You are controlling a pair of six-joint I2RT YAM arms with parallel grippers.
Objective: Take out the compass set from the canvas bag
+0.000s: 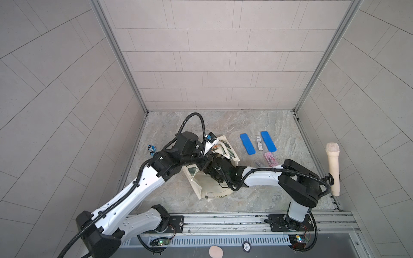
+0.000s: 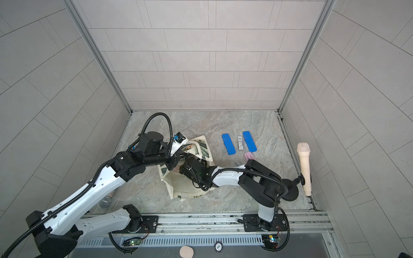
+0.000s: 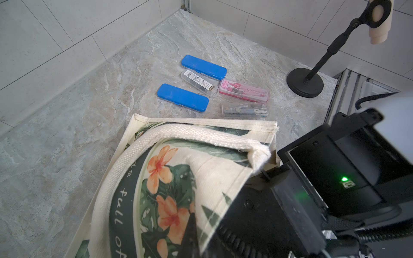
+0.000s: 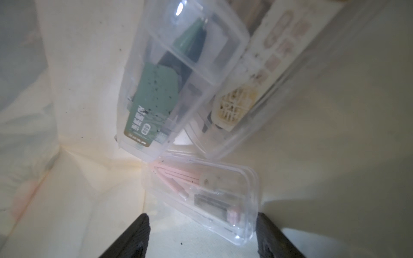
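Observation:
The cream canvas bag with floral print lies mid-table, partly under both arms. My left gripper is at its upper rim; its fingers are hidden by the bag and arms, though it appears shut. In the right wrist view my right gripper is inside the bag, part open, its fingertips either side of the near end of a clear case with pink compass set. Two more clear cases, one with green card, one with white label, lie beyond it.
Right of the bag lie blue cases, a barcoded case, a pink case and a clear case. A black stand holding a beige cylinder stands at the right. The back-left table is clear.

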